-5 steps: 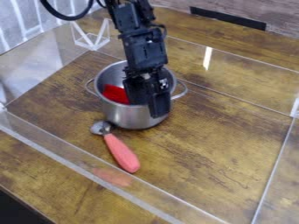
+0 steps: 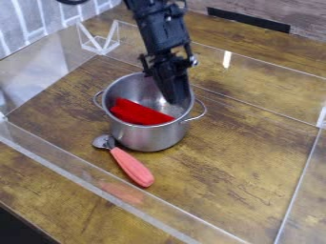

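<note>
A steel pot (image 2: 152, 138) with two wire handles stands left of centre on the wooden table (image 2: 249, 172). A bright red object (image 2: 137, 112) lies inside it, along the left part. The black gripper (image 2: 176, 74) hangs over the back right of the pot; it looks shut, with nothing visible between its fingers, though its tip is hard to make out. A utensil with a pink-red handle (image 2: 132, 168) and a metal head lies in front of the pot on the left.
A white wire object (image 2: 99, 36) stands at the back left. Clear plastic edges run along the left and front. The right side of the table is clear.
The gripper has risen up and back from the front right rim of the pot. The red object in the pot now shows more fully, farther toward the front.
</note>
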